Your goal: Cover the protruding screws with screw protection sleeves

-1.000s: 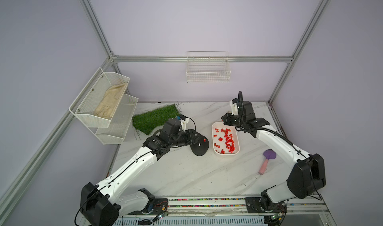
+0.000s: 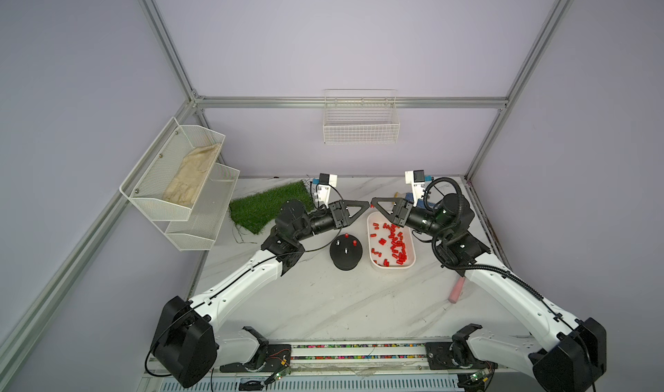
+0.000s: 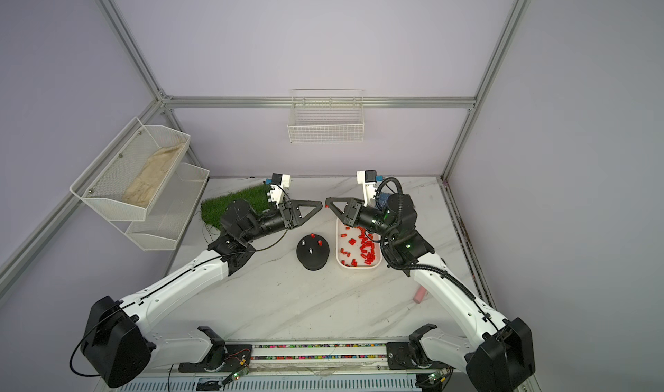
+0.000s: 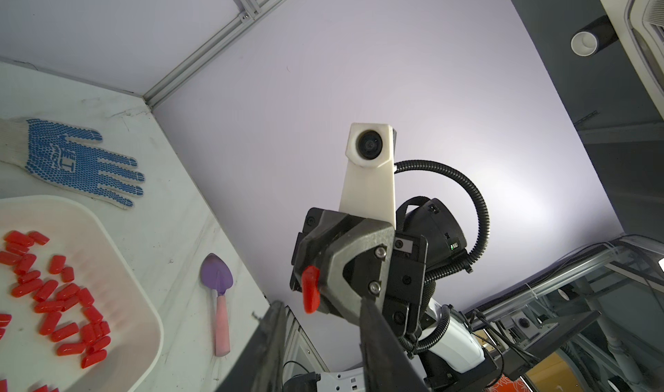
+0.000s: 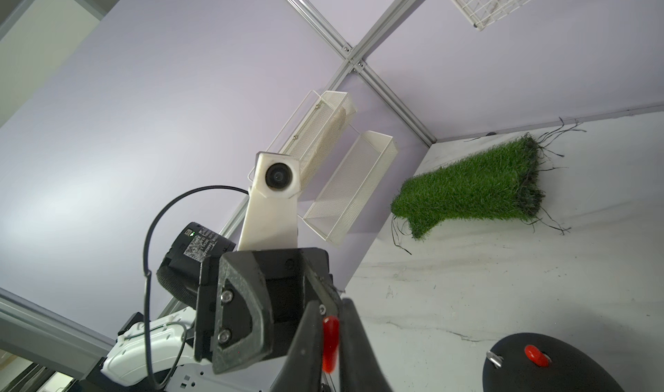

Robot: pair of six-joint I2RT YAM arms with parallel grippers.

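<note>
My two grippers face each other tip to tip above the table. The right gripper [image 2: 373, 203] is shut on a red sleeve [image 5: 330, 343], which pokes out of its tips toward the left arm. My left gripper is open, its two fingers apart, with the held sleeve visible beyond the gap. Under the left arm sits a black round base [image 2: 346, 255]. It bears a bare metal screw [image 5: 494, 358] and two red-capped screws.
A white bin [image 2: 413, 253] of loose red sleeves stands to the right of the base. Green turf lies at the back left. A blue-white glove [image 4: 83, 158] and a pink-handled trowel [image 4: 220, 323] lie on the right. The front table is clear.
The left gripper has risen from over the base and swung right. My right gripper has turned to face it and moved left with the sleeve, narrowing the gap.
</note>
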